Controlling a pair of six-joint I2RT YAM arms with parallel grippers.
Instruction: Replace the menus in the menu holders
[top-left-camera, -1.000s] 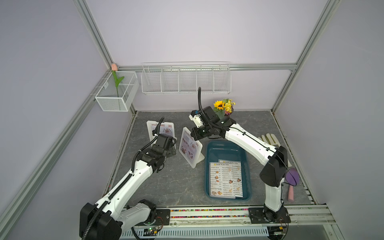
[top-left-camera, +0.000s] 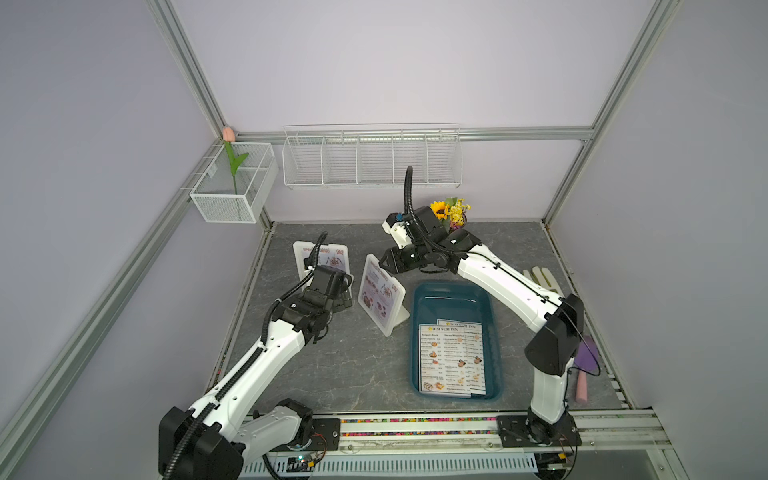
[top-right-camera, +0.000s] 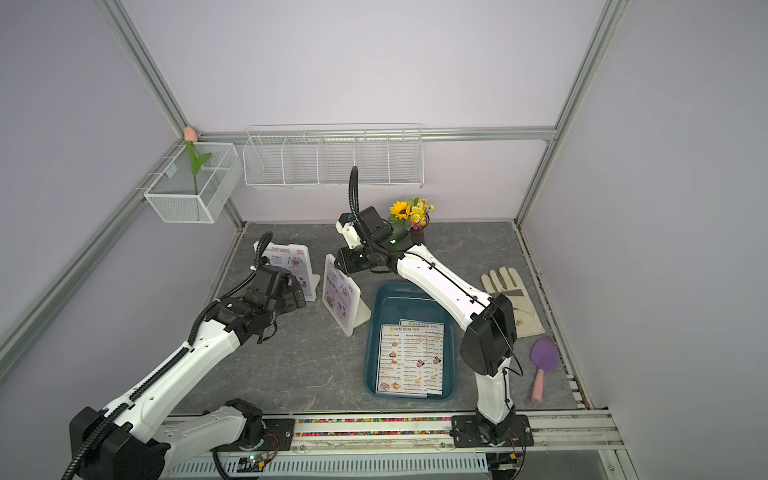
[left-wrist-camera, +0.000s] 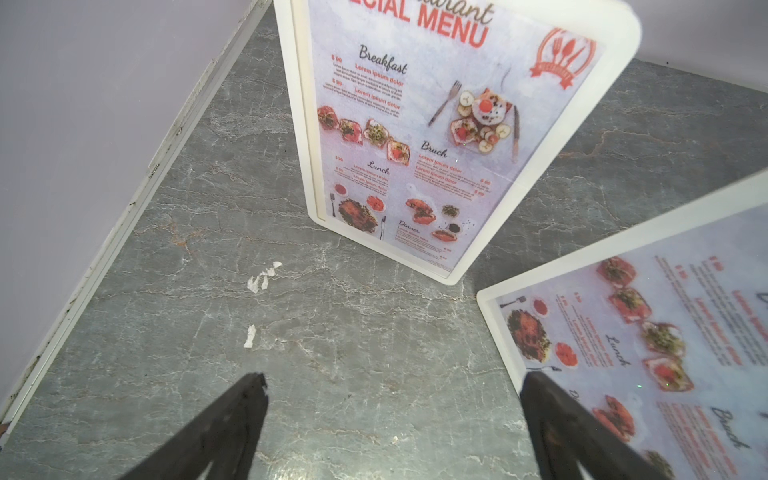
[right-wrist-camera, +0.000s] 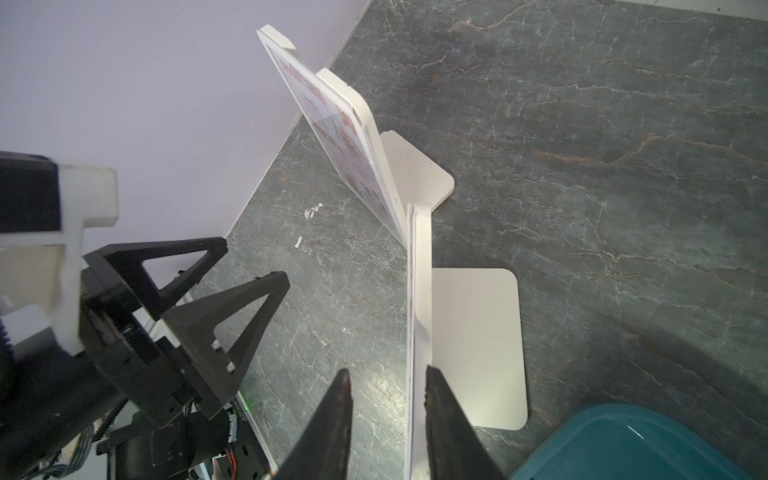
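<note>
Two white holders, each with a printed menu, stand upright on the grey table. The near holder (top-left-camera: 381, 294) has its menu face turned left; the far holder (left-wrist-camera: 448, 136) stands behind it at the back left. My right gripper is open above the near holder, whose thin upper edge (right-wrist-camera: 421, 320) shows between its fingers; whether they touch it I cannot tell. Open and empty, my left gripper hangs in front of both holders. Replacement menus (top-left-camera: 450, 360) lie overlapping in the blue tray (top-left-camera: 493, 352).
A flower pot (top-right-camera: 416, 233) stands at the back behind my right arm. Glove (top-right-camera: 518, 300) and purple brush (top-right-camera: 544, 353) lie at the right. White wire baskets (top-left-camera: 372, 160) hang on the walls. The table's front left is mostly clear beneath my left arm.
My right arm has shifted slightly, its gripper moving a little up and right in view at the near holder's top. The left arm, holders and tray look unmoved.
</note>
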